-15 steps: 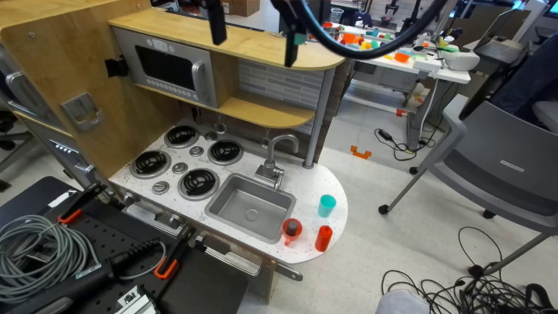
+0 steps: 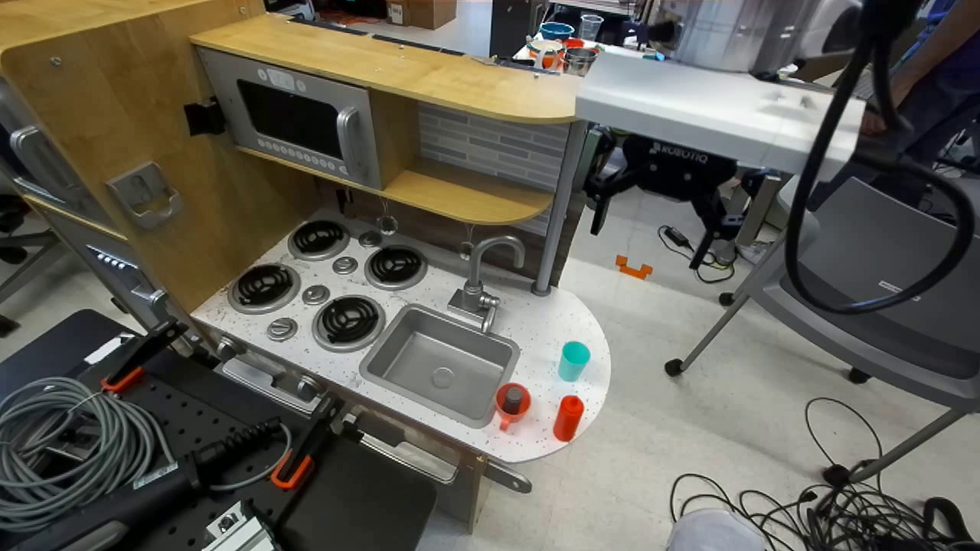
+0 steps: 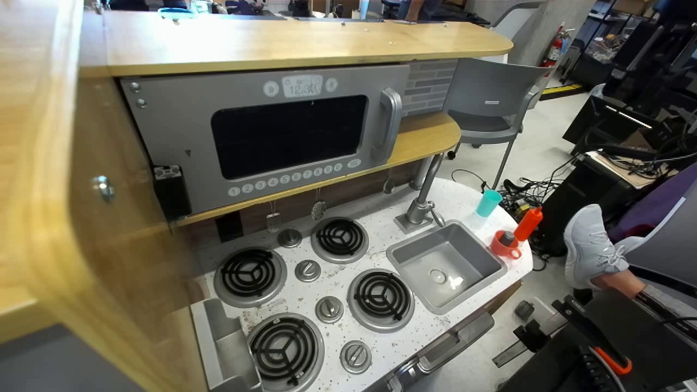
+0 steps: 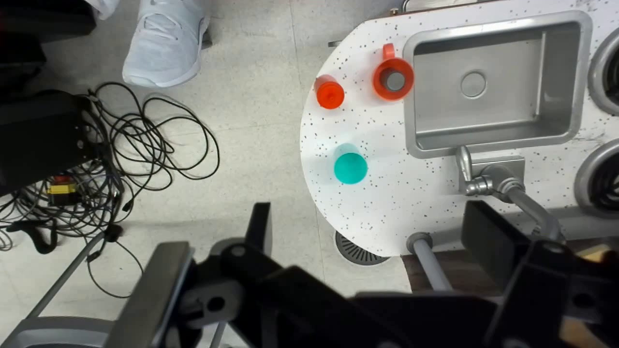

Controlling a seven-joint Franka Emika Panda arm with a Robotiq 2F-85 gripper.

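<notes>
My gripper (image 2: pixel 648 248) hangs open in the air, past the right end of the upper shelf, with nothing between its fingers. In the wrist view its two fingertips stand wide apart at the bottom. On the rounded counter end is a teal cup (image 4: pixel 350 168), upright. A red bottle (image 4: pixel 330 94) stands near the counter's edge. Beside the sink sits an orange-red mug (image 3: pixel 501 249) with a dark grey object (image 4: pixel 394 80) inside it. The grey sink (image 2: pixel 445 367) is empty.
The faucet (image 2: pixel 477 280) rises behind the sink, and a grey post (image 2: pixel 553 211) holds up the shelf. Stove burners (image 3: pixel 250 274) lie farther along the counter. A grey chair (image 2: pixel 877 285) and cables (image 4: pixel 154 145) are on the floor beyond the counter end.
My arm has moved right and lower, from above the wooden shelf top to the open space beyond its right end. The cup, bottle and mug have not moved.
</notes>
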